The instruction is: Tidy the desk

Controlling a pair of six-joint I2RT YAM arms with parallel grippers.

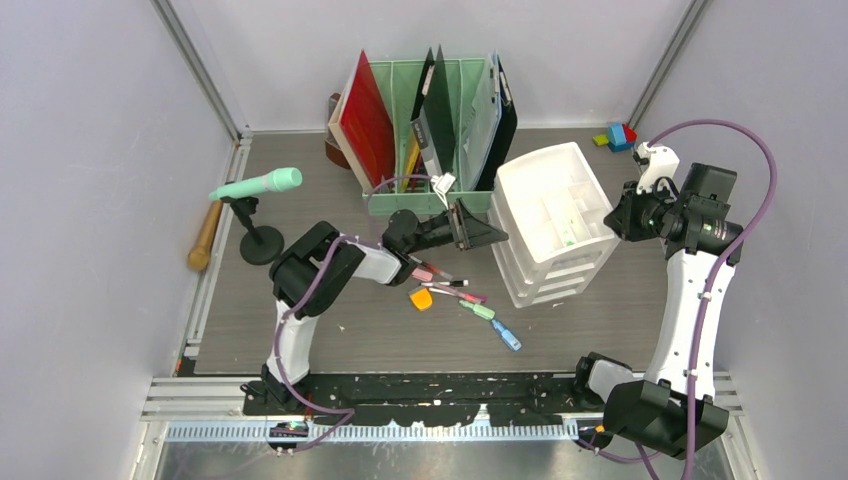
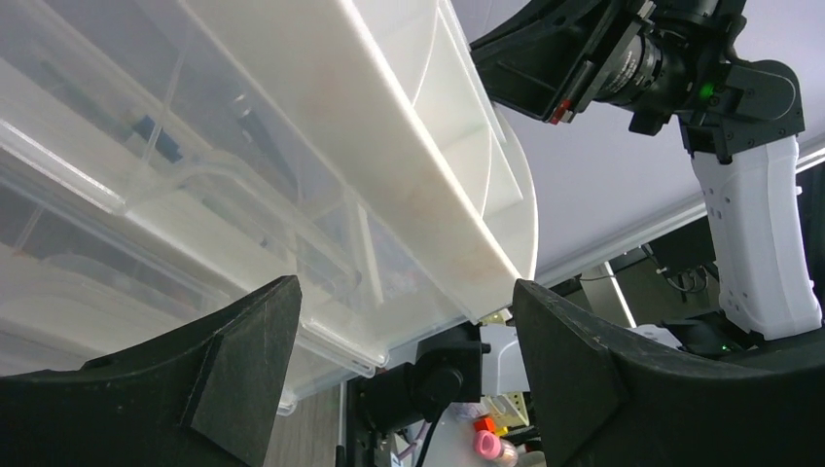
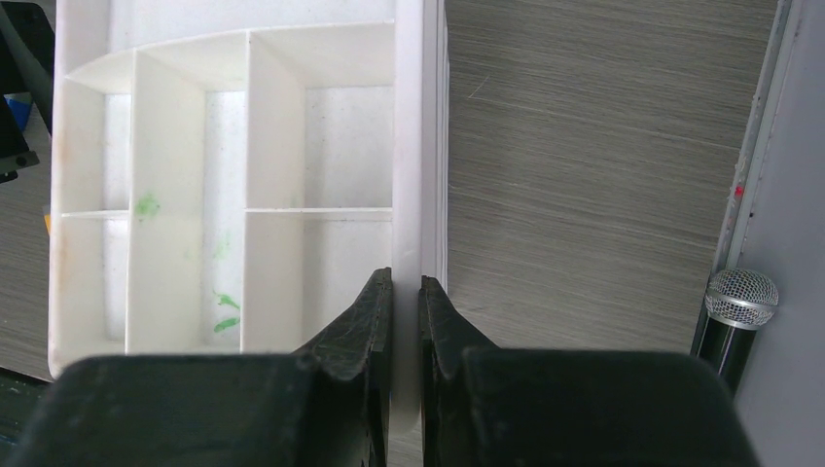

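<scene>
A white drawer unit (image 1: 525, 200), its top a tray split into compartments, stands turned at an angle on the desk. My right gripper is shut on the tray's rim (image 3: 407, 136), one finger on each side of the wall. At the unit's other side is my left gripper; its fingers (image 2: 248, 355) are apart with nothing held between them, facing the clear drawer fronts (image 2: 243, 165). Pens (image 1: 470, 296) and highlighters, one green (image 1: 478, 310) and one blue (image 1: 506, 335), lie loose beside a yellow-orange item (image 1: 421, 299).
Behind stands a green file rack (image 1: 400, 205) with folders. A mint microphone (image 1: 262, 184) on a black stand and a wooden bat (image 1: 205, 237) are at left. Colored blocks (image 1: 620, 138) sit at the back right. The front right desk is mostly clear.
</scene>
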